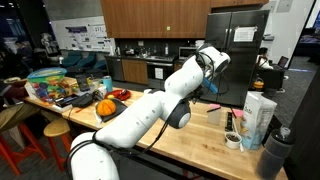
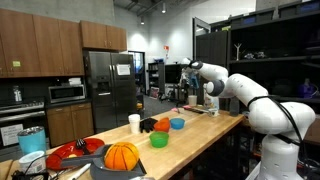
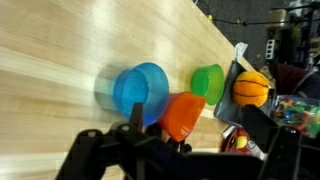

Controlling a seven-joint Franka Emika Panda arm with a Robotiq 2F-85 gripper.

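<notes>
My gripper stands open at the bottom of the wrist view, its dark fingers apart with nothing between them. Below it on the wooden table lies a blue bowl (image 3: 151, 88), with an orange-red bowl (image 3: 182, 115) close beside it. A green bowl (image 3: 207, 83) sits a little further right. In exterior view 2 the blue bowl (image 2: 177, 123), the orange-red bowl (image 2: 161, 125) and the green bowl (image 2: 159, 140) form a loose group on the table, and the arm reaches high above the tabletop. The gripper is small and hard to make out in both exterior views.
An orange ball (image 1: 105, 107) rests on a dark tray. A white cup (image 2: 134, 120) stands behind the bowls. Along the table's other end are a bag (image 1: 257, 116), a dark canister (image 1: 275, 152) and a small pot (image 1: 233, 140). Much of the middle tabletop is bare.
</notes>
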